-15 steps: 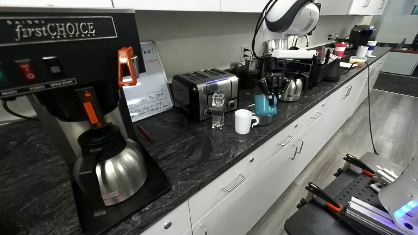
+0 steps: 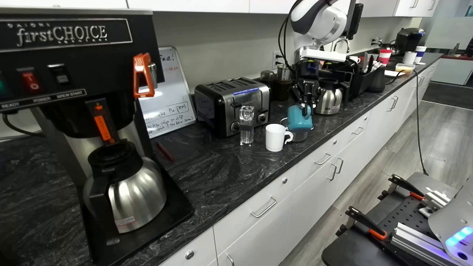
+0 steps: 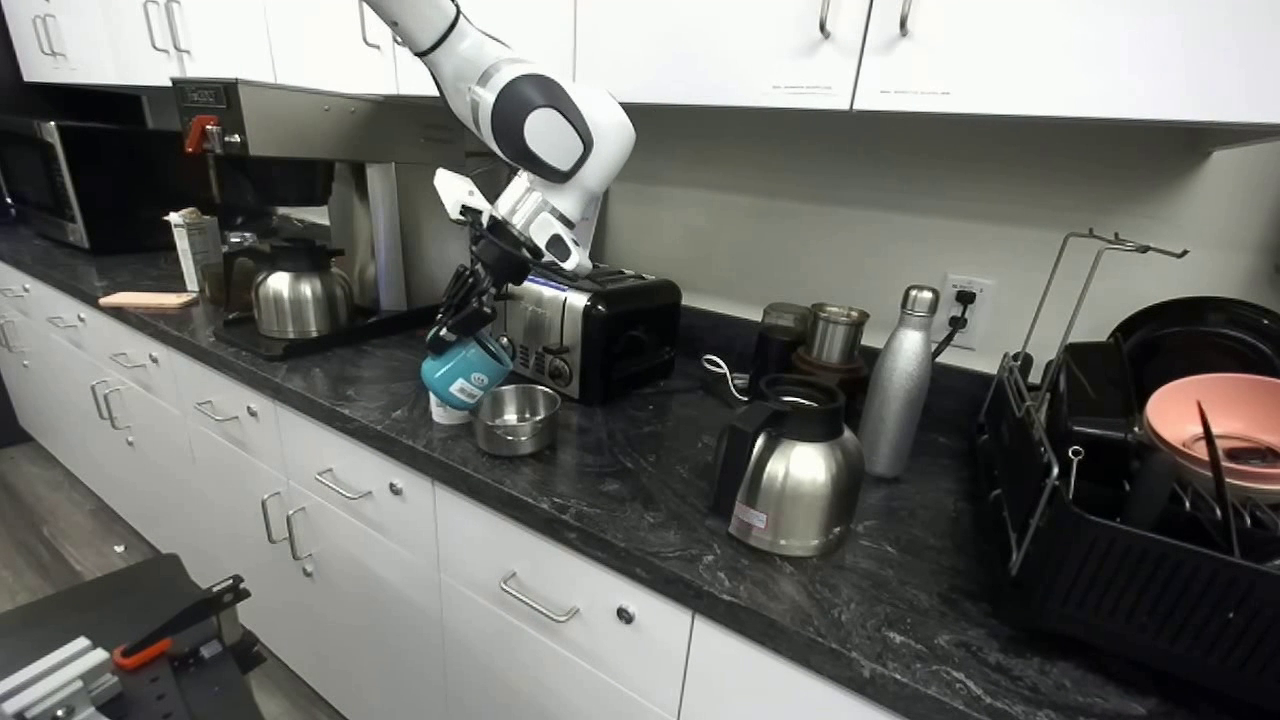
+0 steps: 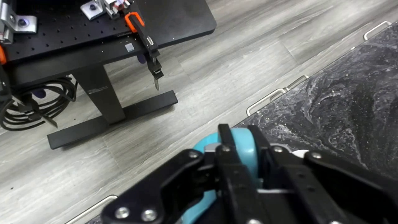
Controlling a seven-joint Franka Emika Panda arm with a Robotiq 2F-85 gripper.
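A teal mug (image 2: 299, 118) hangs tilted in the air, and my gripper (image 3: 453, 332) is shut on it. Under and beside the mug a small steel bowl (image 3: 517, 420) rests on the counter; in exterior view 1 the mug and a white mug (image 2: 275, 137) partly cover it. From the wrist, the teal mug (image 4: 245, 145) shows between and behind my black fingers, mostly covered by them. Its contents, if any, cannot be seen.
A black and steel toaster (image 2: 232, 106) stands behind the mugs, with a clear glass-like grinder (image 2: 246, 126) in front of it. A steel carafe (image 3: 798, 480) and a steel bottle (image 3: 900, 384) stand farther along. The counter's front edge runs close by the bowl.
The arm's upper part and wrist have swung slightly left and tipped over. The teal mug leans more than before, staying at nearly the same spot. Other things have stayed put.
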